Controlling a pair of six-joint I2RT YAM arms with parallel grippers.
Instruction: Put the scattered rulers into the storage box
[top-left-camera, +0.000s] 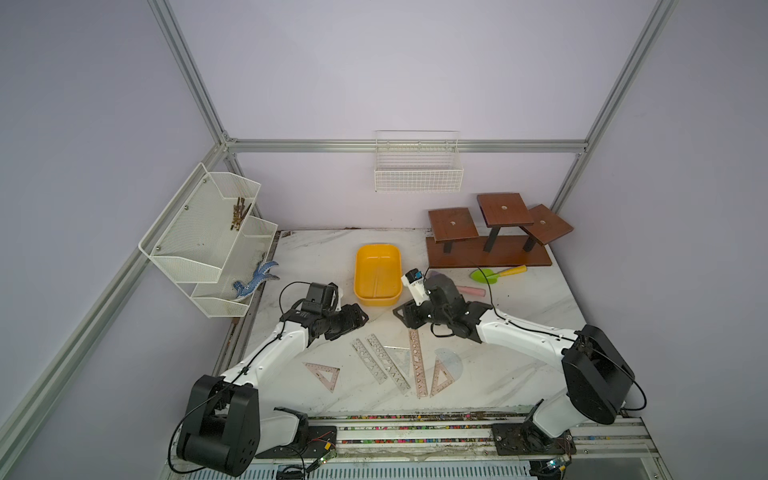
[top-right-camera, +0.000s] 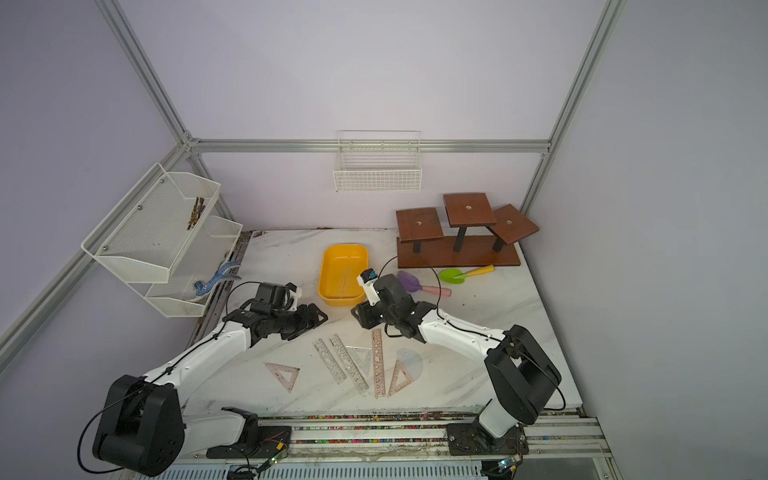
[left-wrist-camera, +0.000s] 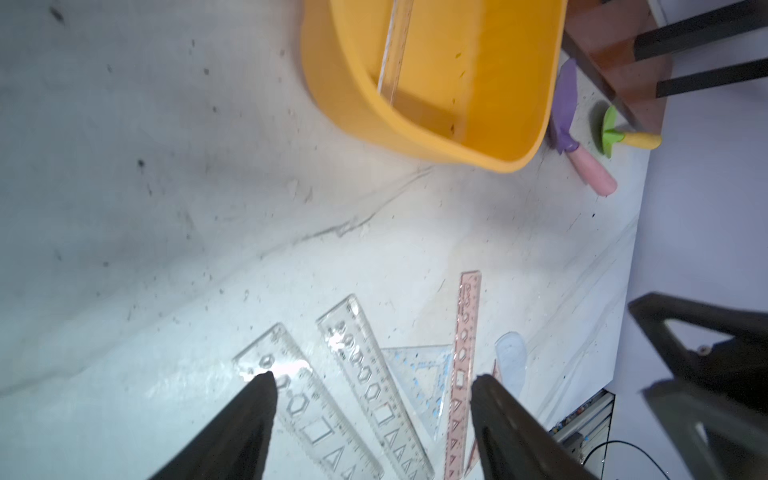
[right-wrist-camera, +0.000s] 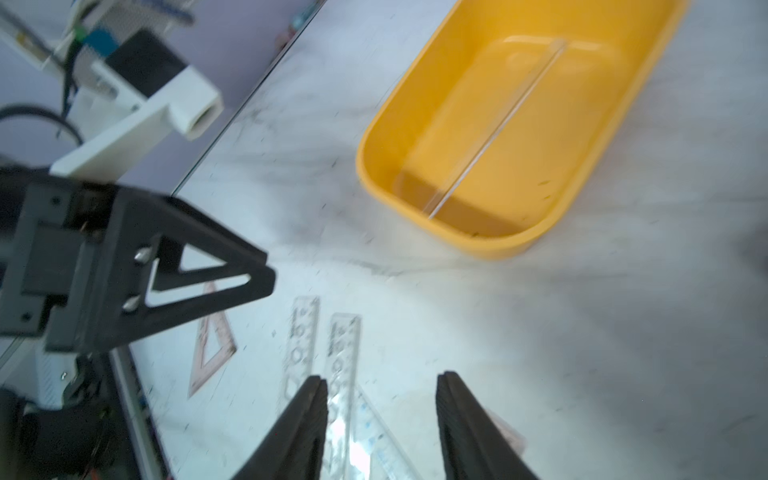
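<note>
The yellow storage box stands at the back middle, a thin clear strip lying lengthwise in it. In front lie two clear rulers, a pink ruler, a clear set square and a semicircular protractor. Pink triangles lie at the left and right. My left gripper is open just off the box's front left corner. Off the front right corner, my right gripper is open above the pink ruler's far end. Neither holds anything.
Behind the right arm lie a purple shovel with a pink handle and a green one. A brown tiered stand occupies the back right, white mesh shelves the left wall. Table between box and rulers is clear.
</note>
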